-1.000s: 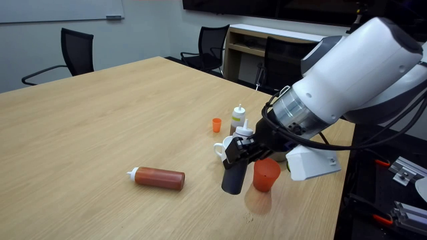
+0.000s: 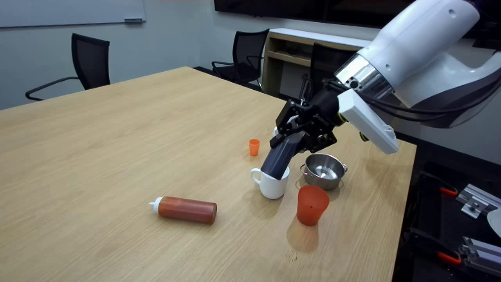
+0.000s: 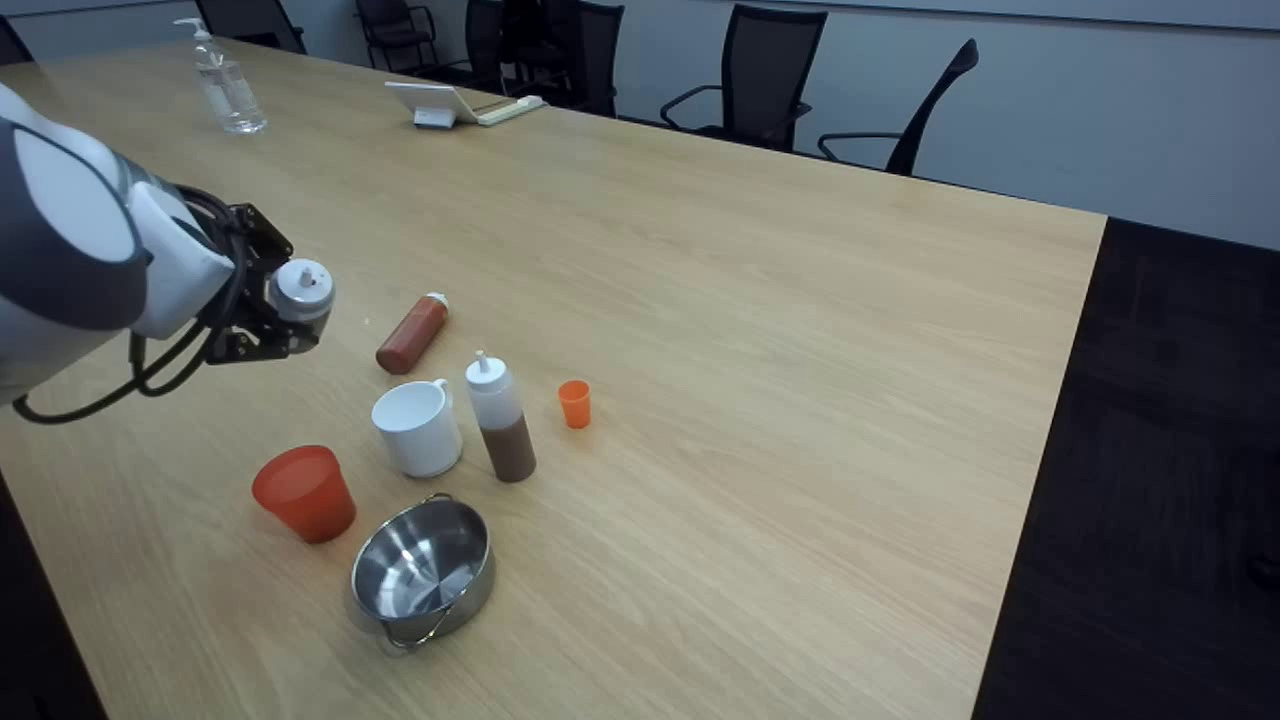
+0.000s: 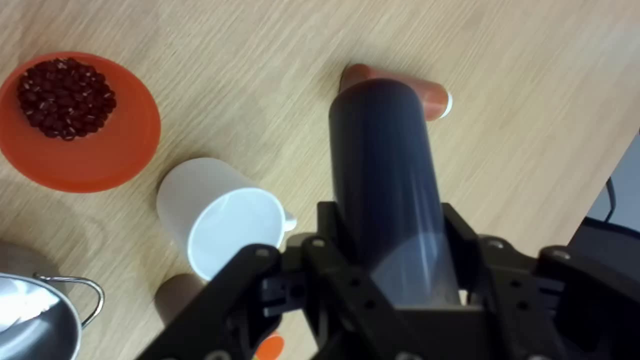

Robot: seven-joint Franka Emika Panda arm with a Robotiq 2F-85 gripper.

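My gripper is shut on a squeeze bottle point(image 4: 384, 156) of dark sauce, held above the table. The bottle is tilted, its dark base low in exterior view 1 and its white cap point(image 3: 302, 288) facing the camera in exterior view 2. In exterior view 1 the base overlaps the white mug point(image 2: 272, 187); the wrist view shows the mug apart, to the left of the bottle. Beside the mug stands another squeeze bottle point(image 3: 504, 422), upright with brown sauce. A red sauce bottle point(image 2: 186, 209) lies on its side.
A red cup point(image 3: 306, 494) holds dark red beans point(image 4: 65, 99). A steel pot point(image 2: 324, 171) stands close to the mug, and a small orange cup point(image 3: 575, 404) is beyond the upright bottle. The table point(image 3: 816, 396) is widely clear in exterior view 2.
The held bottle has moved up and back, away from the left side of the red cup, and tilted from nearly upright. The steel pot has come into clear view. The table objects stay put.
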